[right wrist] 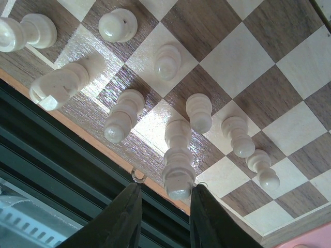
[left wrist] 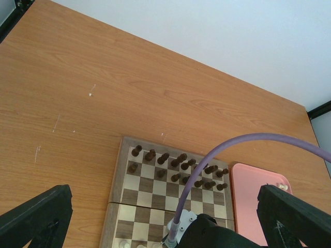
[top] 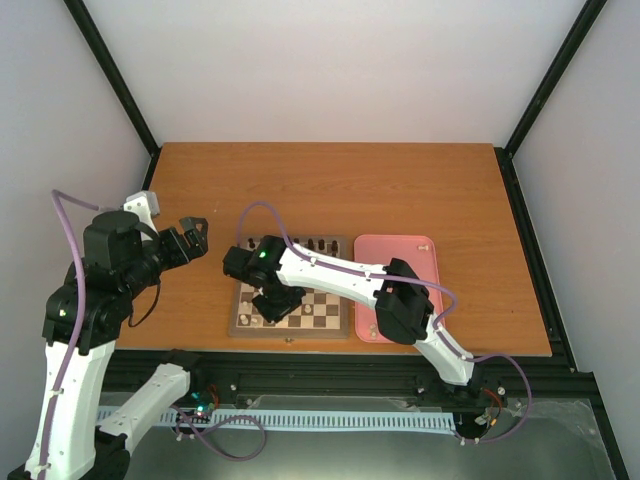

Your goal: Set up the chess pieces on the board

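Observation:
The chessboard [top: 330,320] holds dark pieces [left wrist: 163,160] along its far side and white pieces [right wrist: 126,111] on its near side. My right gripper is low over the white pieces, fingertips parted at the foot of the view, just before a tall white piece [right wrist: 178,175] near the board's edge; whether they touch it I cannot tell. In the top view its arm hides part of the board. My left gripper [top: 194,230] stands open and empty in the air left of the board.
A pink tray [top: 400,250] right of the board holds a few white pieces [left wrist: 283,186]. The wooden table [top: 320,180] is clear behind the board. The table's front edge lies just beside the near rank.

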